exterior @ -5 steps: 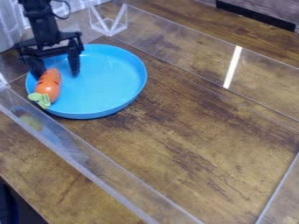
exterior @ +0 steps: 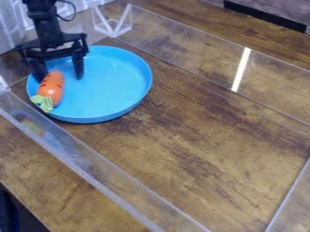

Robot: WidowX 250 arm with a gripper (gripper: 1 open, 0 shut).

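A blue plate (exterior: pixel 109 86) lies at the upper left of the camera view. On its left side rests an orange toy carrot (exterior: pixel 50 87) with a pale green top pointing toward the front. My black gripper (exterior: pixel 56 67) hangs over the plate's back-left edge, just above the carrot, with its two fingers spread apart and nothing clearly held between them.
Clear plastic walls border the wooden table (exterior: pixel 200 136) along the front left, back and right. The middle and right of the table are bare.
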